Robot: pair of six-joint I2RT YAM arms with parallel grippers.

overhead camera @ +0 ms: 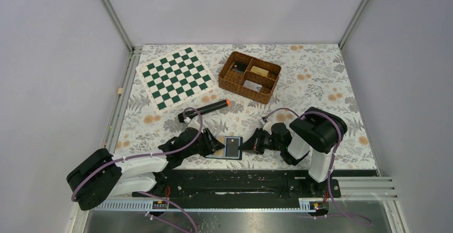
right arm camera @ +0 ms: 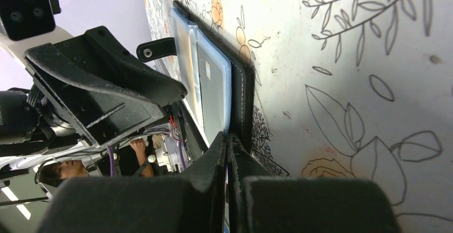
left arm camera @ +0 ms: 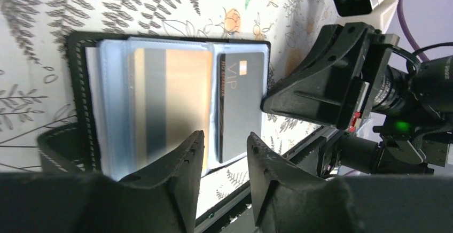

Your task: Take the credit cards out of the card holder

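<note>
The card holder (left arm camera: pixel 83 105) lies open on the table, its black cover under clear bluish sleeves. In the left wrist view a dark VIP card (left arm camera: pixel 243 105) sits in the right-hand sleeve, and a tan card with a dark stripe (left arm camera: pixel 187 83) in the left-hand one. My left gripper is part open above the holder, its fingertips on either side of the dark card's near left edge, nothing held between them. At the holder's right edge, my right gripper is shut, with the thin sleeve edge running in between its tips.
Behind the arms lie a black microphone (overhead camera: pixel 205 110) and a green-and-white checkered board (overhead camera: pixel 176 78). A brown woven basket (overhead camera: pixel 231 87) with divided compartments holds a few small items. Free table lies to the right. The front table edge is close to the holder.
</note>
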